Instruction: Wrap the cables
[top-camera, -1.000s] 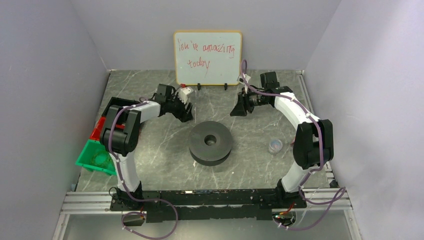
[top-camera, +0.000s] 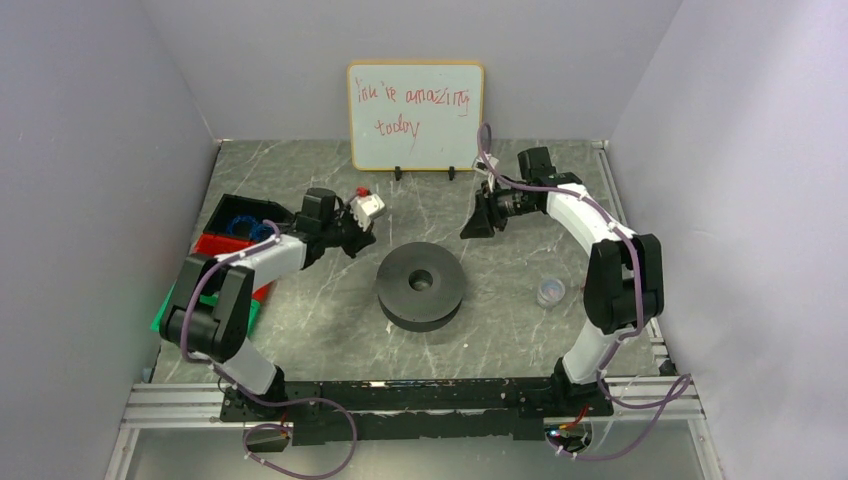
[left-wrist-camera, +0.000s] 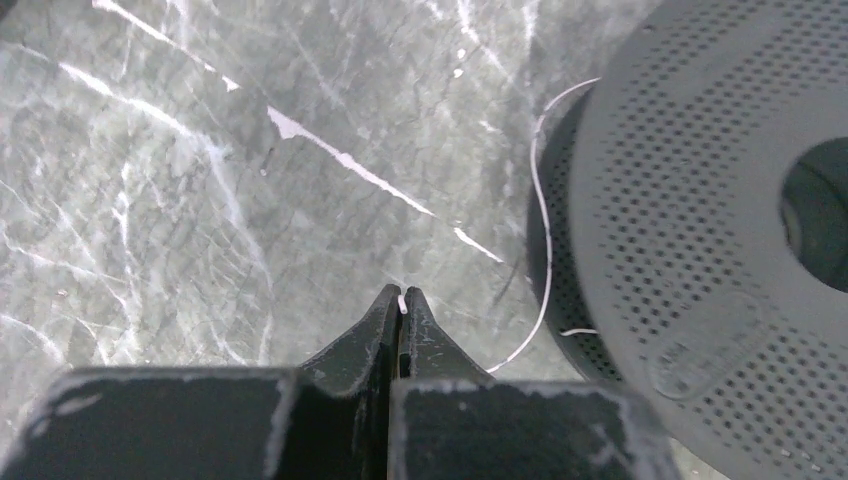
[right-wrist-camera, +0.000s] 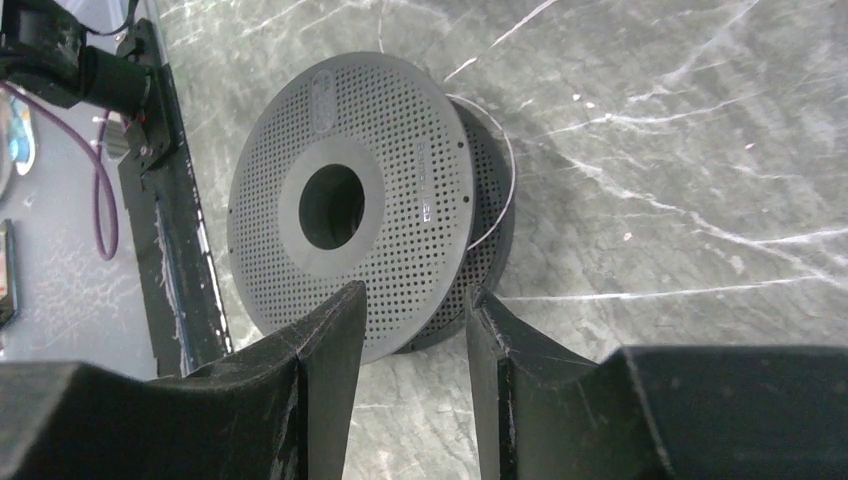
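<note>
A dark grey perforated spool (top-camera: 421, 280) lies flat on the table's middle, its hub hole facing up. A thin pale cable (left-wrist-camera: 544, 215) bows out from the spool's near side and runs down behind my left gripper's fingers. My left gripper is left of the spool and shut, a pale bit of the cable pinched at its tips. From the other side, the spool (right-wrist-camera: 350, 205) shows a loop of cable (right-wrist-camera: 513, 170) standing off its edge. Beyond the spool to the right hangs my right gripper, its fingers apart with nothing between.
Black, red (top-camera: 215, 245) and green (top-camera: 160, 318) bins stand at the left, partly covered by my left arm. A small clear jar (top-camera: 550, 292) is on the right. A whiteboard (top-camera: 416, 115) leans at the back. Table in front of the spool is clear.
My left gripper's fingers have closed, and it has moved left and toward the front, its arm swinging over the bins. The right arm has hardly moved; the spool is still.
</note>
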